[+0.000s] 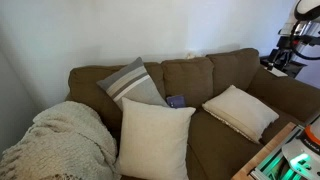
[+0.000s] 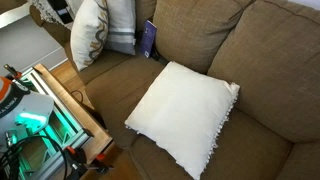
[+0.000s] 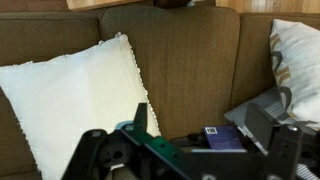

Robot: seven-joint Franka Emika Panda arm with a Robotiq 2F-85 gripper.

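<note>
My gripper (image 1: 277, 64) hangs high at the right edge in exterior view 1, above the sofa's arm. Its dark fingers spread along the bottom of the wrist view, open, with nothing seen held between them. Below lies a brown sofa (image 1: 222, 150) with a white fringed pillow (image 2: 185, 110) flat on its seat. Against the backrest, a small dark purple-blue object (image 3: 222, 137) stands beside a grey striped pillow (image 1: 132, 84). A larger pale pillow (image 1: 154, 140) leans in front of the striped one. Exterior view 2 does not clearly show the gripper.
A cream knitted blanket (image 1: 62, 148) covers the sofa's left end. The robot base stands on a wooden table (image 2: 88, 128) close to the sofa's front. Bare brown seat (image 3: 188, 75) lies between the white pillow and the patterned pillow (image 3: 298, 68).
</note>
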